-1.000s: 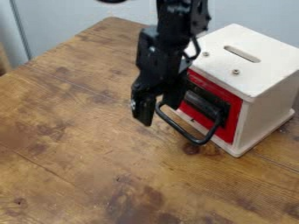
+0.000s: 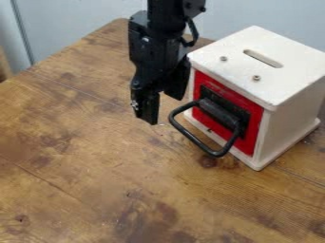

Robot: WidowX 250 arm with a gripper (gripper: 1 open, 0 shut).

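My black gripper (image 2: 144, 106) hangs over the wooden table beside a white box (image 2: 264, 59) with a red front. It is just left of and above a black bar handle (image 2: 225, 149) that stands out from the box's front. Whether the fingers are open or shut is hard to tell against the dark arm.
Bare wooden table (image 2: 76, 161) fills the left and front. A pale wall (image 2: 89, 19) runs behind. The box takes up the right side, with a slot in its top.
The gripper has risen and shifted slightly left, away from the handle. The box and handle look unchanged.
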